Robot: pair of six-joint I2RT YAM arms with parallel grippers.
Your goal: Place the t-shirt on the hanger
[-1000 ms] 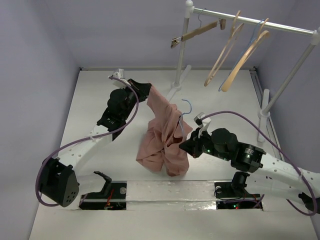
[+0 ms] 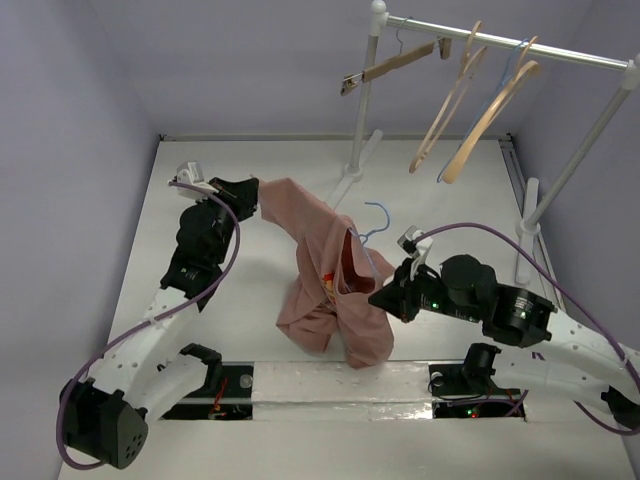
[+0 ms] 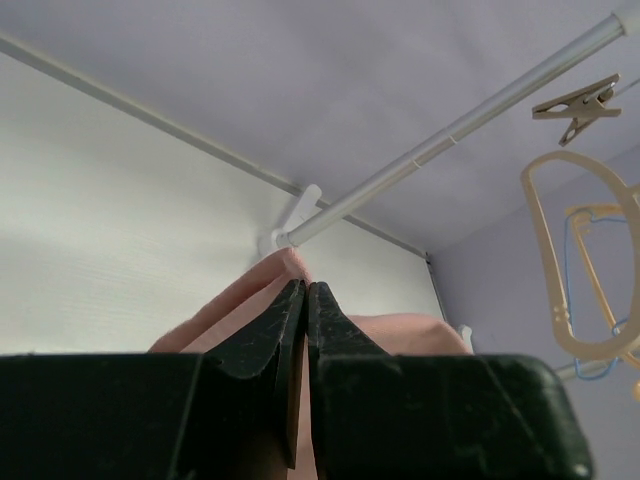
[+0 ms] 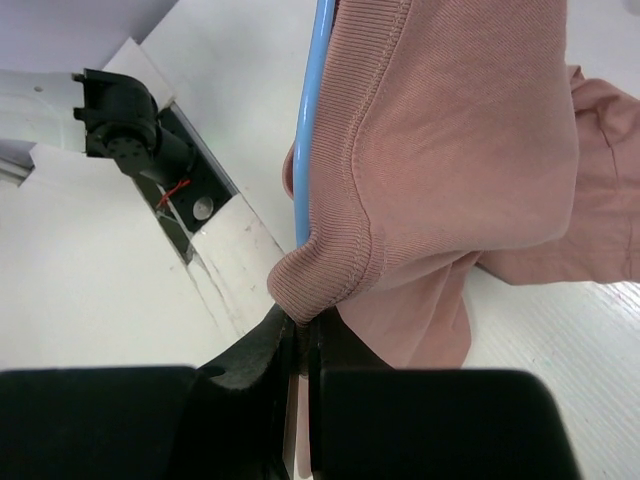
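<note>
The pink t-shirt [image 2: 330,250] hangs stretched between my two grippers, its lower folds above the table. At the far left my left gripper [image 2: 258,192] is shut on a corner of the cloth; in the left wrist view the fabric [image 3: 285,268] rises behind the fingertips. A blue hanger [image 2: 375,225] stands with its hook out of the collar opening. On the other side my right gripper is shut on the ribbed collar edge, where the blue hanger arm [image 4: 312,120] runs down into the cloth. Whether the hanger's end is between the fingers is hidden by the ribbing.
A metal rack rail [image 2: 510,42] crosses the upper right, with a clip hanger [image 2: 400,64], wooden hangers [image 2: 490,115] and a blue one on it. The rack's post [image 2: 362,110] stands behind the shirt. White table surface is clear on the left.
My left gripper has moved left with its corner of cloth, pulling the shirt wider. The right gripper has shifted slightly right, and the blue hanger has moved slightly right too.
</note>
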